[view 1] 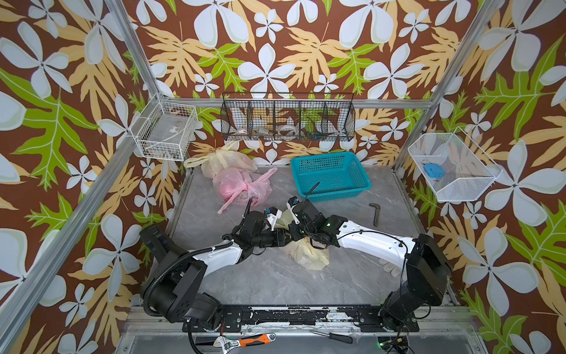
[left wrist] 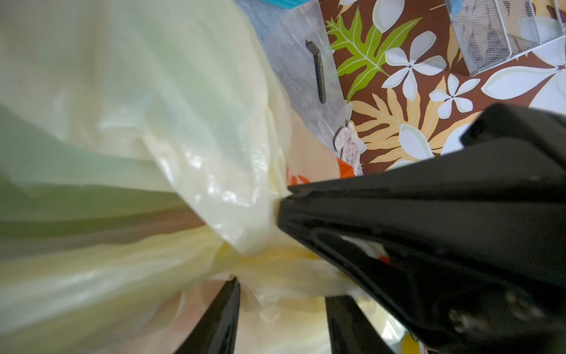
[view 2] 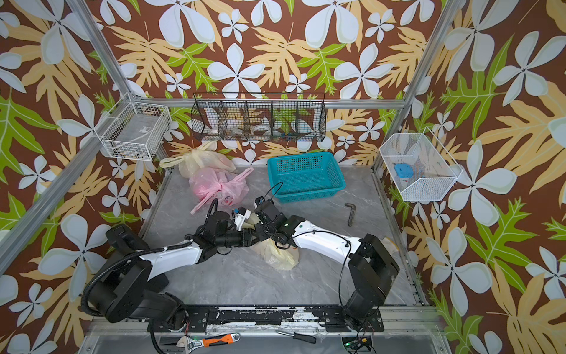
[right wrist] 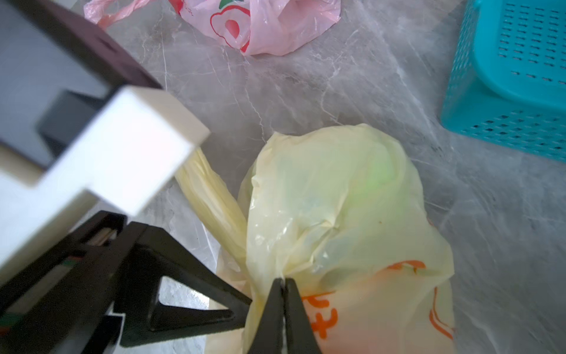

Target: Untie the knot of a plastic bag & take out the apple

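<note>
A pale yellow plastic bag point(right wrist: 353, 206) with red print lies mid-table, a twisted tail point(right wrist: 215, 200) rising from its left side. A faint green patch shows through its film; the apple itself is not clearly visible. My left gripper is part open at the bag, its two fingers point(left wrist: 223, 321) apart with yellow film passing in front of and between them. My right gripper is shut, its tips against the film beside the twisted part; whether any film is pinched there cannot be told. In the top left view both grippers meet over the bag and hide its knot.
A pink bag point(view 1: 241, 185) and another yellow bag point(view 1: 221, 159) lie at the back left. Behind the grippers stands a teal basket point(view 1: 330, 191). A dark bent tool point(view 1: 375, 214) lies right. The front of the table is bare but for pale gloves at the right.
</note>
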